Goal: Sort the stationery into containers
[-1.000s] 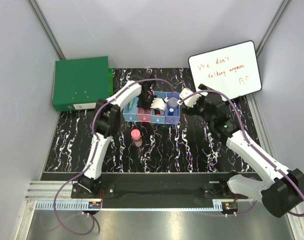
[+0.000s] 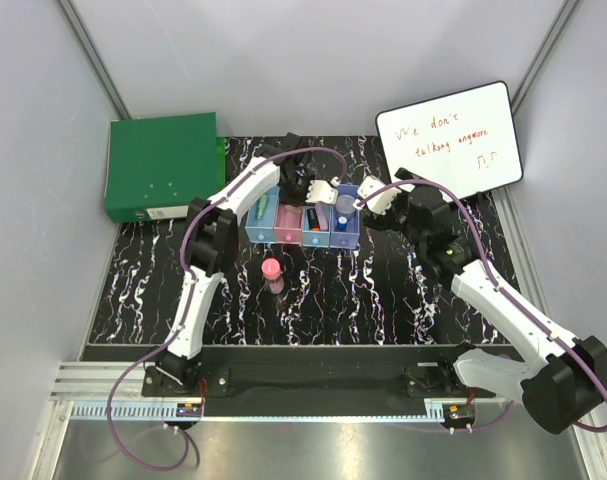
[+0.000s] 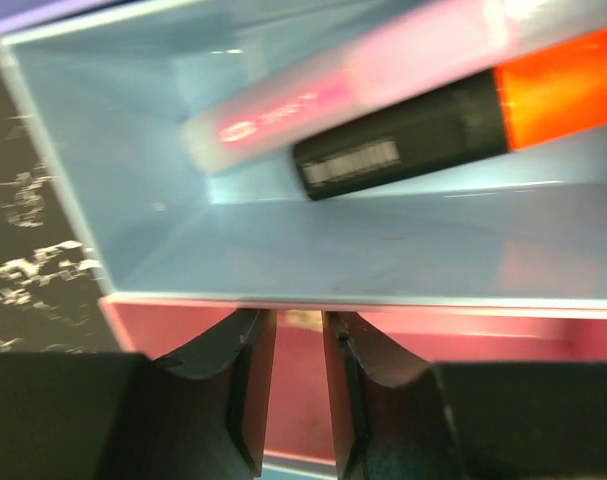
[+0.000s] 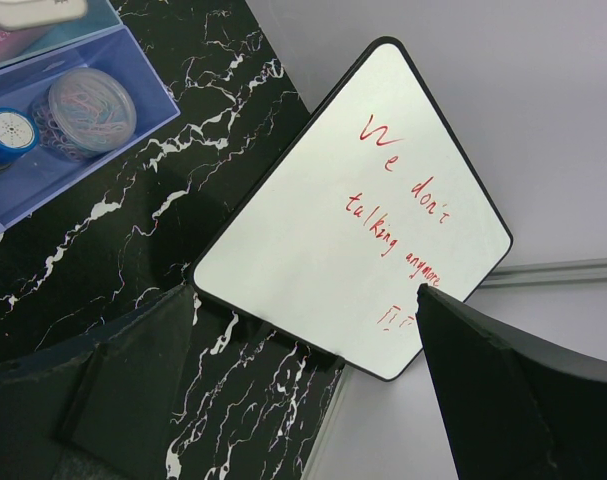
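Observation:
Small bins stand in a row at the back middle. A light-blue bin point(image 3: 133, 80) holds a black-and-orange marker point(image 3: 403, 140) and a pale pink tube point(image 3: 283, 110). Beside it is the pink bin point(image 3: 158, 328), with a small tan object point(image 3: 305, 319) partly seen inside. My left gripper is over this pink bin, its fingers a little apart and nothing held between them. A clear jar of colourful clips point(image 4: 91, 112) and a blue round item point(image 4: 8, 135) lie in the purple bin point(image 4: 83, 180). My right gripper hangs wide open and empty, right of the bins.
A pink-capped bottle point(image 2: 273, 275) stands alone in front of the bins. The whiteboard point(image 2: 451, 140) leans at the back right, and a green box point(image 2: 163, 165) occupies the back left. Another blue bin with a green item point(image 2: 261, 208) ends the row. The front table is mostly clear.
My left gripper has shifted slightly up and back over the bins, uncovering more of the marker and pink tube. The right arm has stayed still.

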